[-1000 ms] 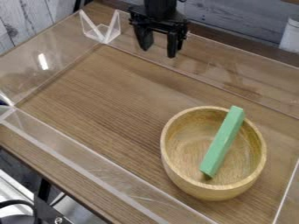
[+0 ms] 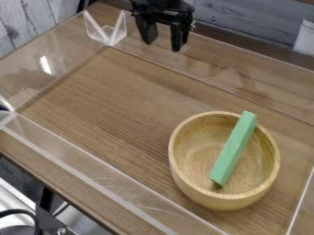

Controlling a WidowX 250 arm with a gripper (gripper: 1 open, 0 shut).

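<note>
At the top centre of the camera view my black gripper (image 2: 163, 29) hangs over the back of the wooden table, its two dark fingers pointing down and apart, with nothing visible between them. In the lower right, a round tan bowl (image 2: 188, 163) holds a long green block (image 2: 233, 149), lying slanted across its inside from upper right to lower left.
Clear plastic walls edge the wooden table (image 2: 105, 101), with a clear angular piece at the upper left. A white cylindrical object (image 2: 304, 37) stands at the upper right. The middle and left of the table are bare.
My gripper has moved slightly up in the view, toward the back. The bowl and green block are unchanged.
</note>
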